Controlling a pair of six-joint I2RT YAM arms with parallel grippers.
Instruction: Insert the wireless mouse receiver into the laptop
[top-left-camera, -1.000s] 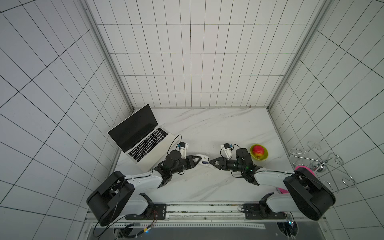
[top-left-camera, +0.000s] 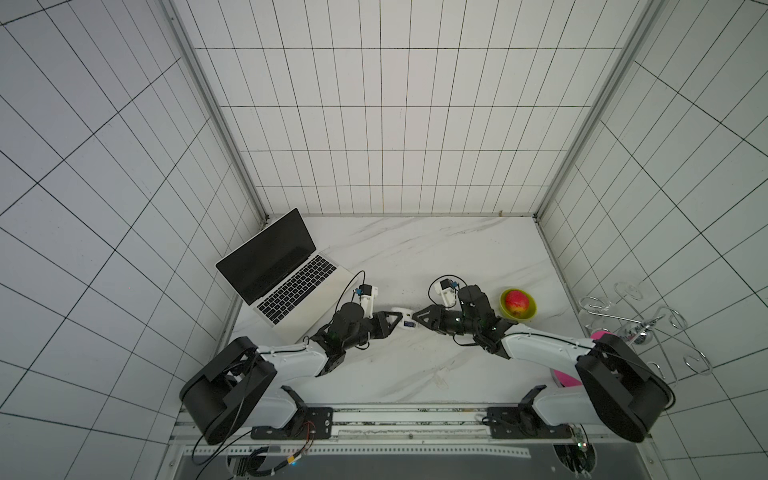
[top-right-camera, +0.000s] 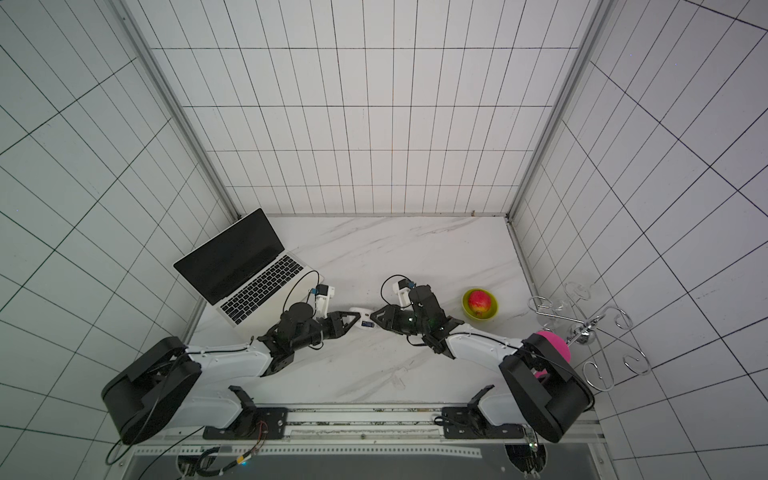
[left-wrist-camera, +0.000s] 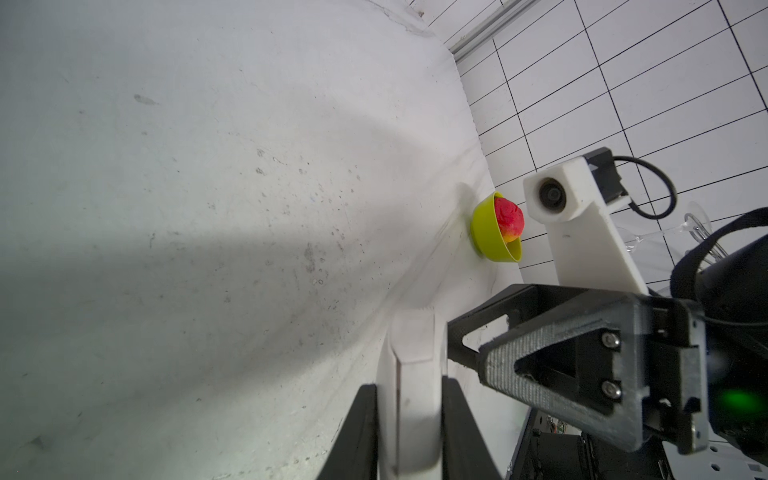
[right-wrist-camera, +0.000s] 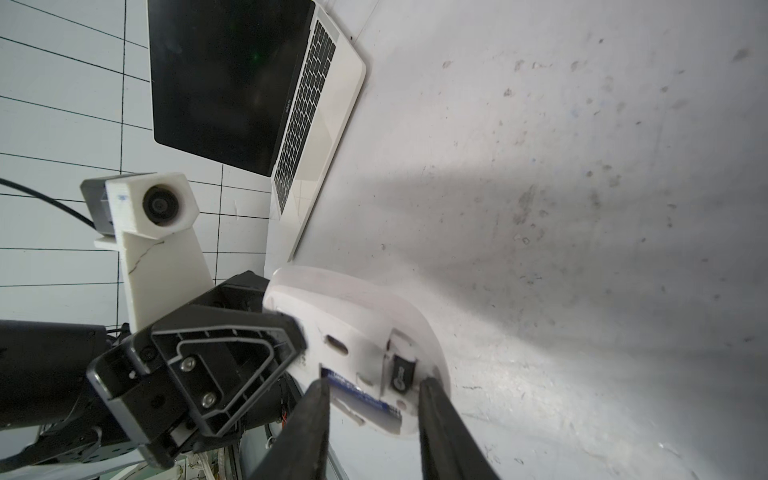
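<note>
My left gripper is shut on the white mouse (left-wrist-camera: 412, 344), holding it above the table. In the right wrist view the underside of the mouse (right-wrist-camera: 352, 312) faces the camera, with a blue-purple label and a small dark piece (right-wrist-camera: 402, 373) in a slot; whether that piece is the receiver I cannot tell. My right gripper stands part open just in front of this underside, nothing visibly gripped, its right fingertip close to the slot. The open laptop (top-left-camera: 300, 292) sits on the left, dark screen raised; its side port is not discernible.
A green bowl (top-left-camera: 523, 315) with a red-yellow fruit (top-left-camera: 517, 301) stands at the right. Beyond it is a metal wire rack (top-left-camera: 640, 329) and something pink (top-left-camera: 566, 377). The table's back and middle are clear.
My right gripper has moved a little to the left. The left gripper and mouse have hardly moved.
</note>
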